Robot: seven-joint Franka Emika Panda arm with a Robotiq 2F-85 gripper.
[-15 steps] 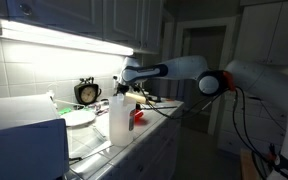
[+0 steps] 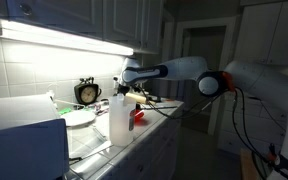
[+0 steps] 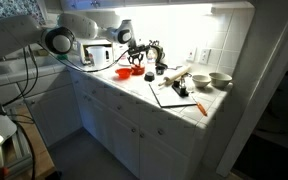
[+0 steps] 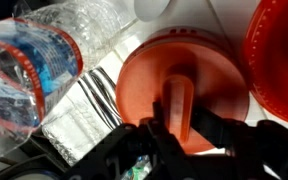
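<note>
In the wrist view a round orange-red lid-like piece (image 4: 144, 75) fills the middle, with a raised strip-like handle (image 4: 178, 105) on it. My gripper is shut on that handle, a dark finger (image 4: 210, 124) on its right side. What lies underneath the round piece is hidden. In exterior view 2 the gripper (image 3: 137, 47) hangs low over the far part of the counter, above the red items. In exterior view 1 its fingertips are hard to make out.
Beside the round piece are a red bowl (image 4: 281, 60) and a clear plastic bottle (image 4: 54, 50). Along the counter stand another red bowl (image 3: 122, 74), a rolling pin (image 3: 172, 76), a pale board (image 3: 172, 94) and several pale bowls (image 3: 220, 79). A white container (image 2: 121, 120) stands near the counter's front edge.
</note>
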